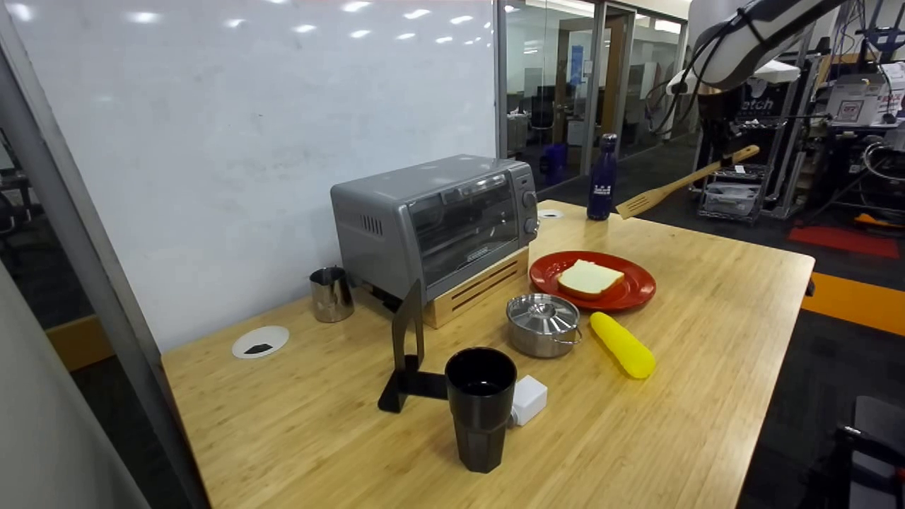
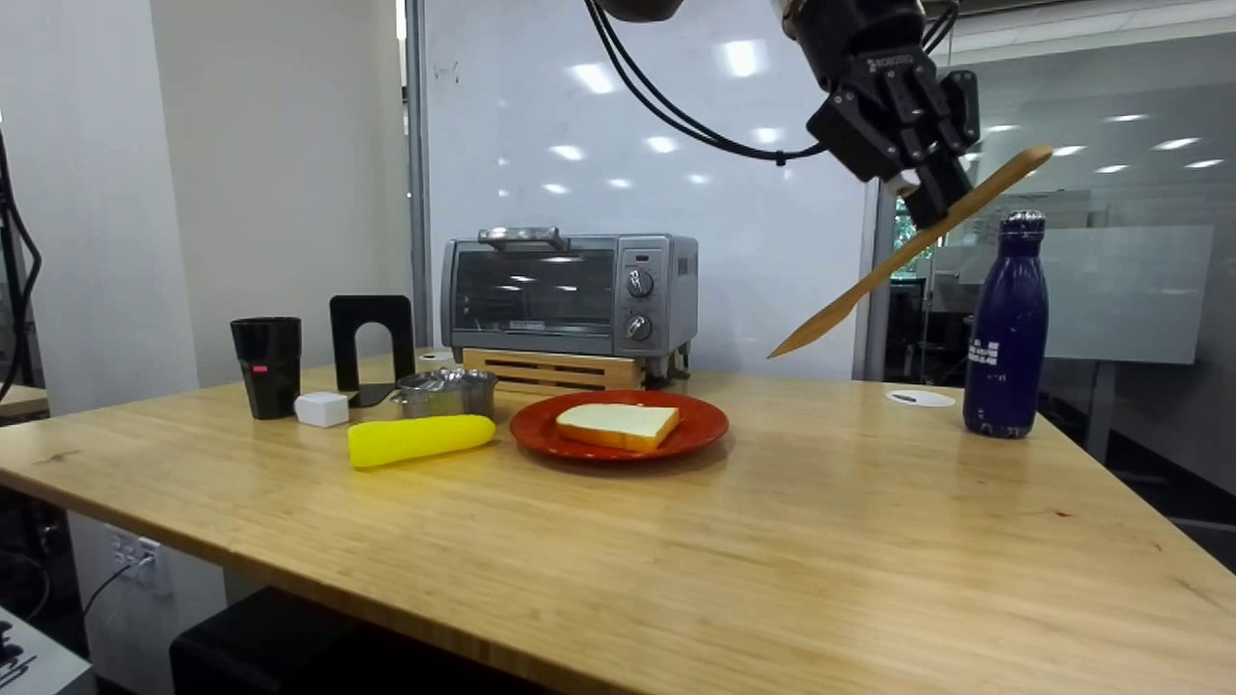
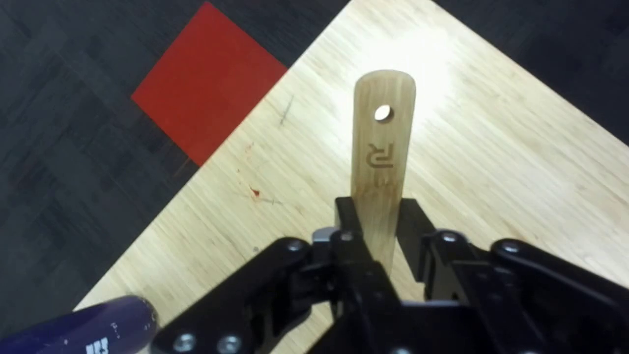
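A wooden spatula (image 2: 859, 291) hangs in the air above the right part of the table, tilted with its blade low and its handle end high. My gripper is shut on the spatula's handle (image 3: 382, 138), with one finger on each side; the handle end, with its hole, sticks out past the fingertips. In the first exterior view the slotted blade (image 1: 646, 200) shows clear of the tabletop. A slice of bread (image 2: 619, 425) lies on a red plate (image 2: 535, 438), below and to the left of the blade in the second exterior view.
A dark blue bottle (image 2: 1004, 330) stands upright near the spatula. The grey toaster oven (image 1: 441, 216), lidded pot (image 1: 543, 326), yellow object (image 1: 623, 346), black cup (image 1: 481, 407) and metal pitcher (image 1: 331, 295) stand farther off. The table's front right is bare.
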